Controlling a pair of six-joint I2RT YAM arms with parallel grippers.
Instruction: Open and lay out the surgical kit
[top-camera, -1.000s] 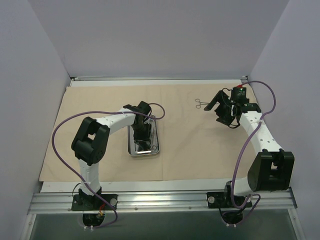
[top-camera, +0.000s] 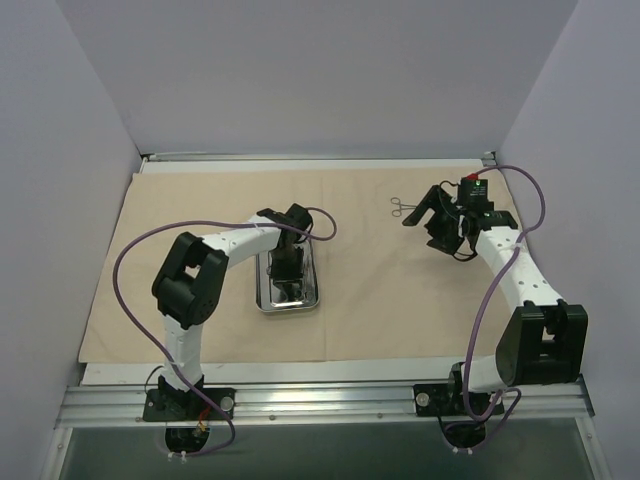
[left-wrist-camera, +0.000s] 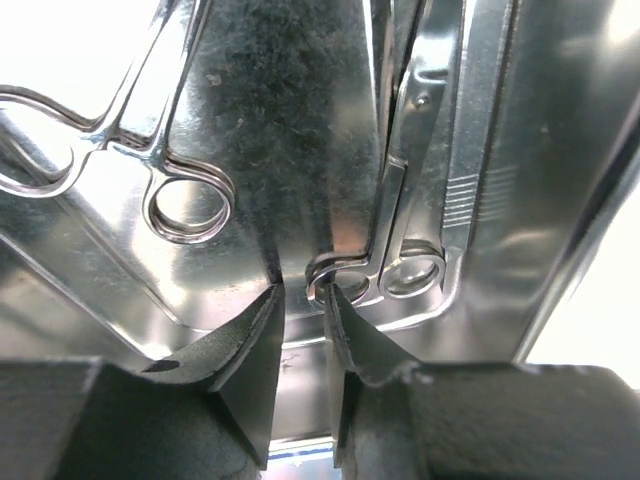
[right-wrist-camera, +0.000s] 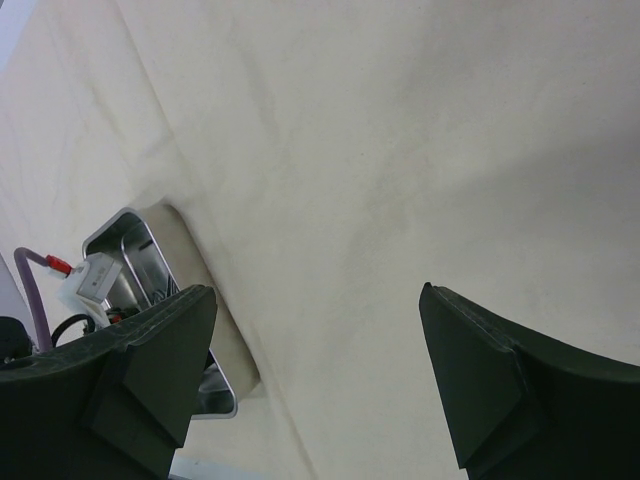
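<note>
The steel tray (top-camera: 264, 300) sits left of centre on the cloth, with my left gripper (top-camera: 287, 270) down over it. In the left wrist view, my left gripper has its fingertips a little apart near the finger rings (left-wrist-camera: 340, 282) of an instrument lying beside tweezers (left-wrist-camera: 460, 200); whether they touch is unclear. Other ringed instruments (left-wrist-camera: 190, 225) lie at left in the tray. A pair of scissors (top-camera: 398, 206) lies on the cloth at upper right. My right gripper is open above bare cloth, nothing between its fingers.
The beige cloth (top-camera: 370, 300) is clear between the tray and the right arm. Side walls and a back wall enclose the workspace. Purple cables loop over both arms.
My left arm has shifted slightly toward the right within the tray area. The right arm has shifted very slightly.
</note>
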